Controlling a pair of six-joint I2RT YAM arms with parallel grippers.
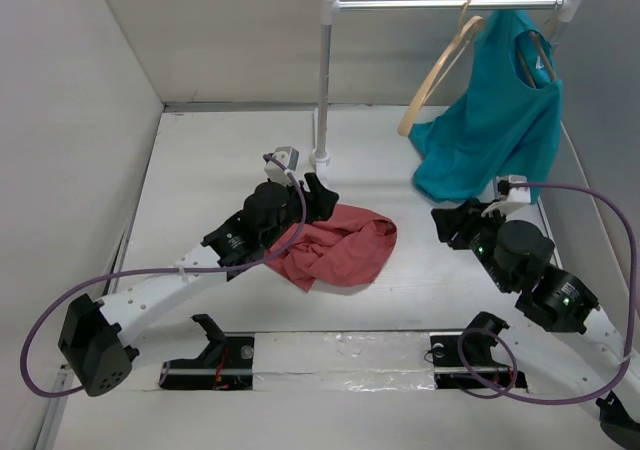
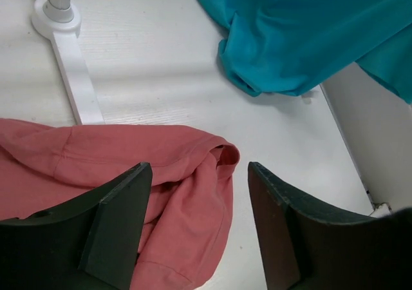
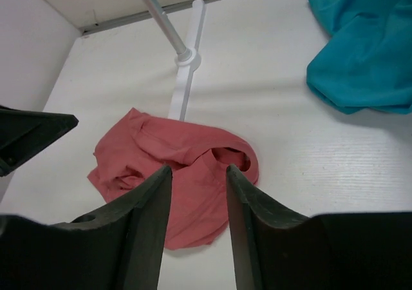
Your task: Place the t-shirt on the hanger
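A red T-shirt (image 1: 340, 245) (image 2: 187, 225) (image 3: 193, 206) lies crumpled on the white floor of the workspace. My left gripper (image 1: 310, 192) hovers over it, fingers apart and empty. My right gripper (image 1: 455, 225) is held right of the red cloth, its fingers part open with nothing seen between them. At the top right of the top view a wooden hanger (image 1: 430, 75) hangs on the rail (image 1: 430, 5), beside a teal shirt (image 1: 490, 130) on another hanger.
The rack's post (image 1: 324, 90) and its white foot (image 2: 74, 77) stand behind the red shirt. The teal shirt's lower part hangs above the floor at back right. Bare floor shows left of the rack and between the red cloth and my right gripper. Walls close in both sides.
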